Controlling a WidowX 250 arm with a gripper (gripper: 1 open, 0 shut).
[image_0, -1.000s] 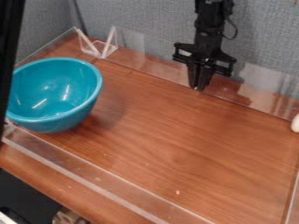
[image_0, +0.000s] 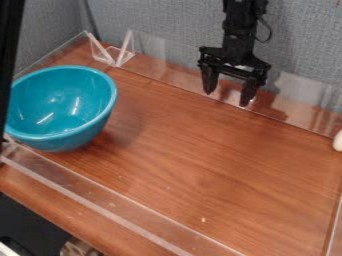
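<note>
My black gripper (image_0: 229, 87) hangs from the top at the back centre of the wooden table, against the grey wall, with its fingers open and pointing down. A small pale item shows low by its right finger, too small to tell what it is. A large turquoise bowl (image_0: 59, 105) sits at the left of the table.
A clear plastic bracket (image_0: 111, 52) stands at the back left corner. A white object (image_0: 337, 141) is cut off at the right edge. Clear plastic borders run along the table's edges. The middle and front of the table (image_0: 201, 180) are clear.
Since a second ago my gripper's fingers have spread apart, and the gripper has shifted slightly. The bowl and bracket are unmoved.
</note>
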